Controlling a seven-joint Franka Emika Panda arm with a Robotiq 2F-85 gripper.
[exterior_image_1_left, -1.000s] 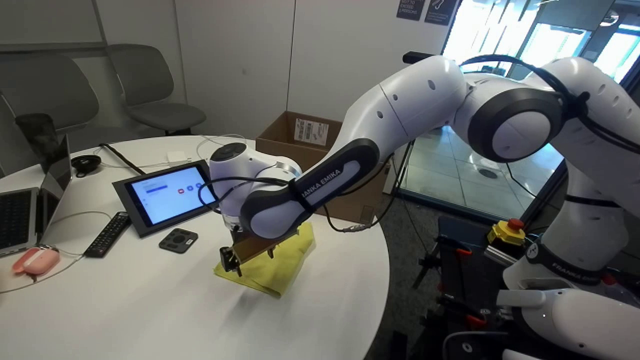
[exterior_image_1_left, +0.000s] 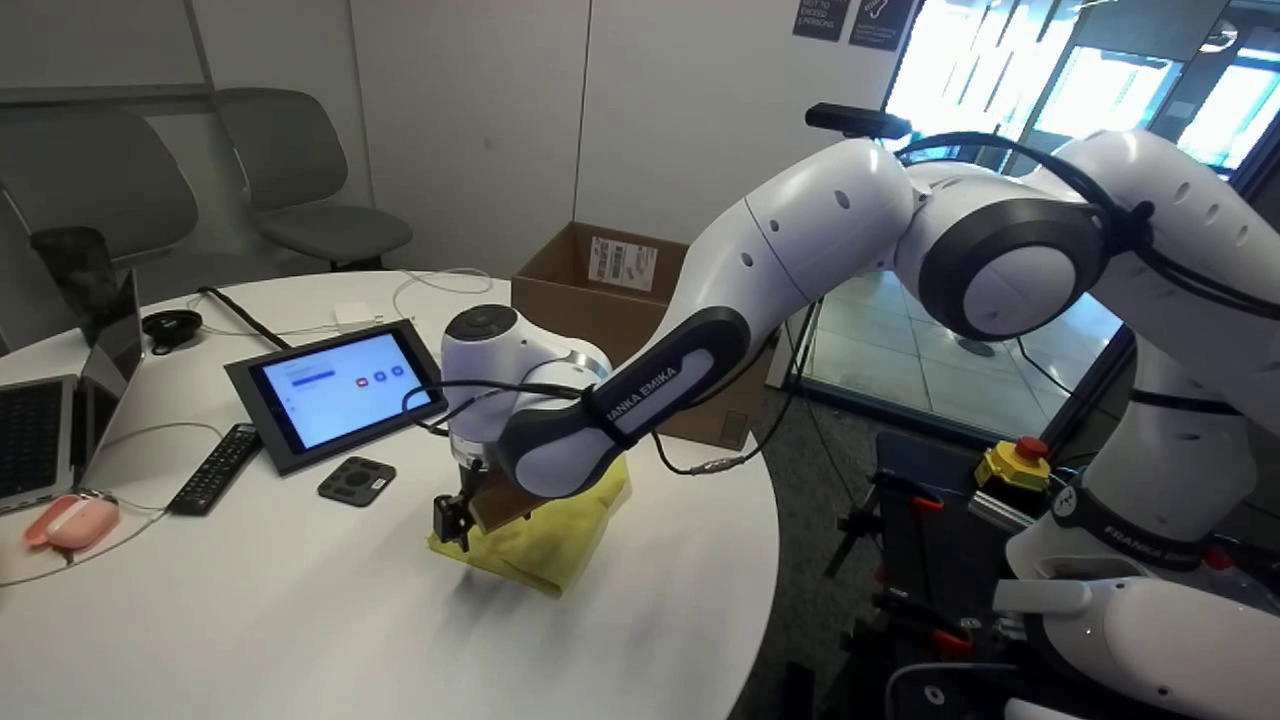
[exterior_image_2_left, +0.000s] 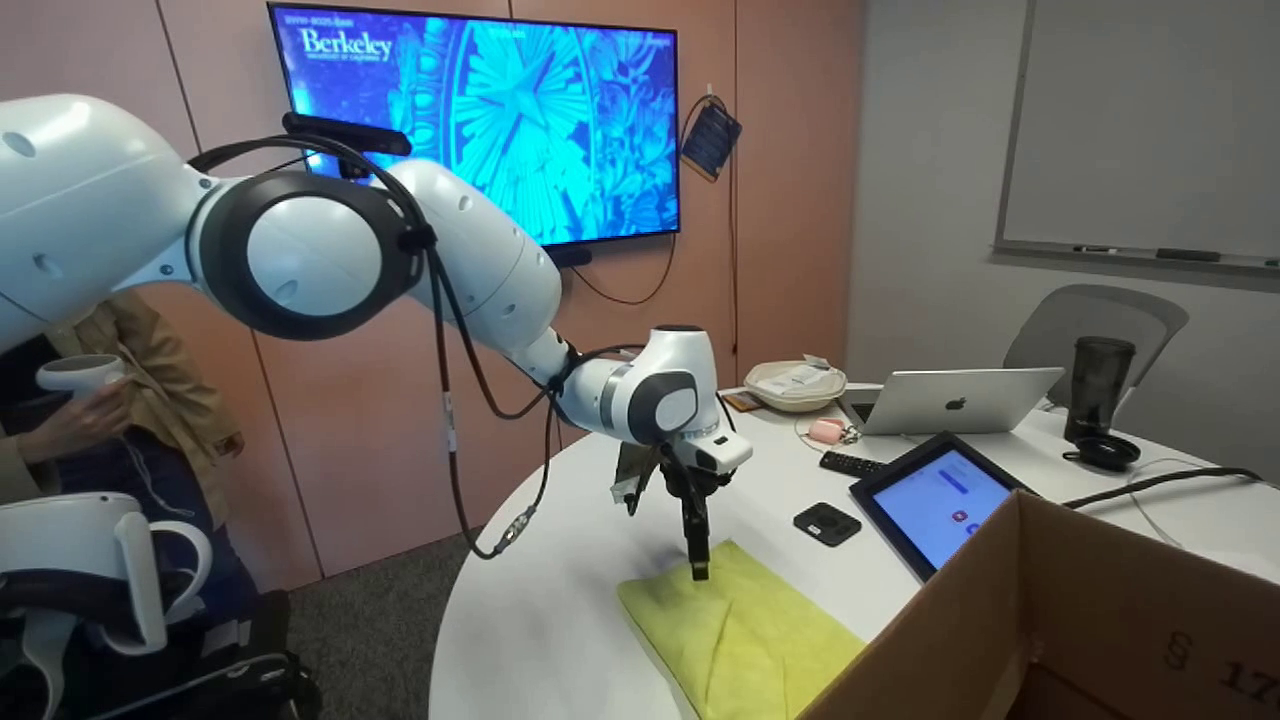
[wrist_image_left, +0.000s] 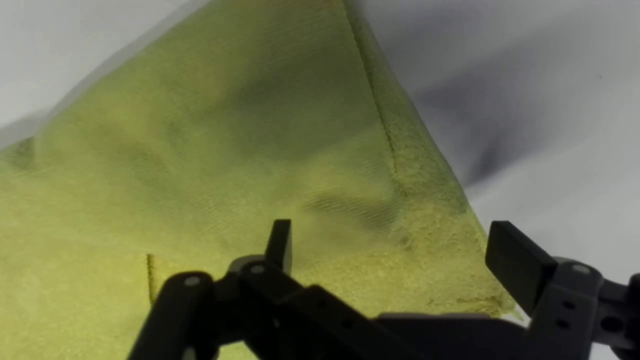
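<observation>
A folded yellow-green cloth (exterior_image_1_left: 554, 546) lies on the white round table, its folds and one corner filling much of the wrist view. My gripper is open above this cloth (wrist_image_left: 240, 138), its two black fingers wide apart with nothing held between them. In the wrist view the left finger (wrist_image_left: 279, 246) is over the fabric, while the right finger (wrist_image_left: 519, 264) overlaps the cloth's edge beside bare table. From the second exterior side, one dark fingertip (exterior_image_2_left: 699, 564) appears over the cloth's far part (exterior_image_2_left: 744, 624). Whether the fingertips touch the fabric I cannot tell.
An open cardboard box (exterior_image_1_left: 588, 282) stands behind the cloth. A tablet (exterior_image_1_left: 342, 390), a black puck-like device (exterior_image_1_left: 356, 480), a remote (exterior_image_1_left: 216, 468) and a laptop (exterior_image_1_left: 48, 432) occupy the left side. The table's front (exterior_image_1_left: 360, 648) is clear.
My arm has come lower, and the gripper's fingertips have shifted slightly toward the left of the first exterior view. The cloth lies where it was.
</observation>
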